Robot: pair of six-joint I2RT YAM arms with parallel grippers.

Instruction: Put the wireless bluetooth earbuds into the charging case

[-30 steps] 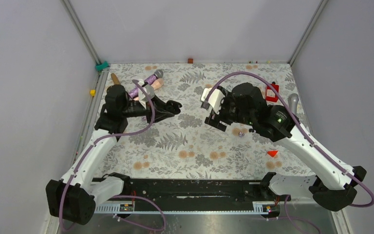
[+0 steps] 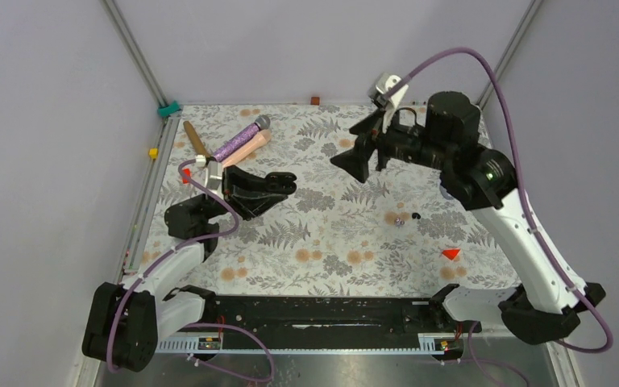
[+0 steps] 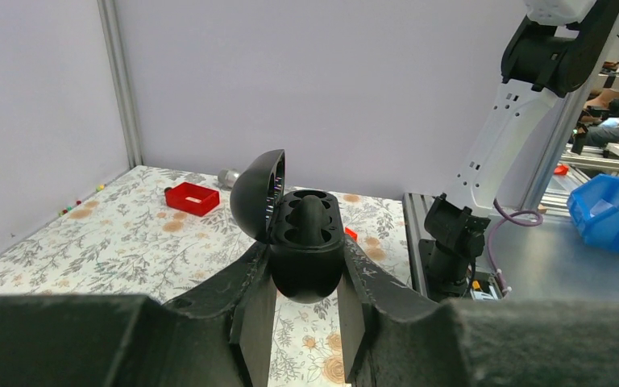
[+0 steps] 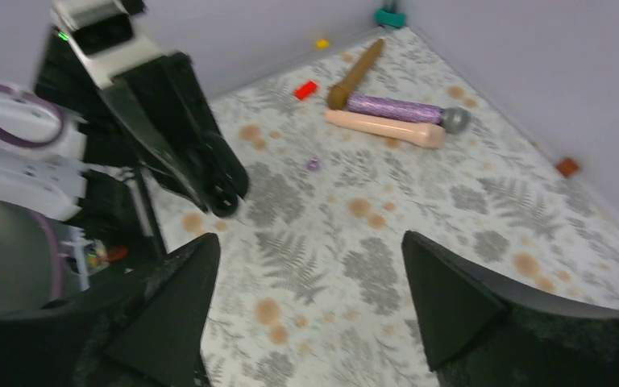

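In the left wrist view a black charging case (image 3: 306,262) stands upright with its round lid (image 3: 255,193) raised on the left. My left gripper is shut on its lower body. Recesses show in the case's top, too dark to tell what they hold. From above, the case (image 2: 280,183) hangs over the left-middle of the table. My right gripper is open above the table to the case's right, with nothing between its fingers. A small black piece, possibly an earbud (image 2: 416,215), lies on the cloth at right.
A shiny small object (image 2: 400,222) lies beside the black piece, and a red triangle (image 2: 451,254) nearer the front. A purple microphone (image 2: 238,143) and a wooden stick (image 2: 196,139) rest at back left. The red tray (image 3: 179,208) shows in the left wrist view. The table's middle is clear.
My right gripper has moved toward the back of the table. The left arm swung to a lower pose, while the case stayed almost in place.
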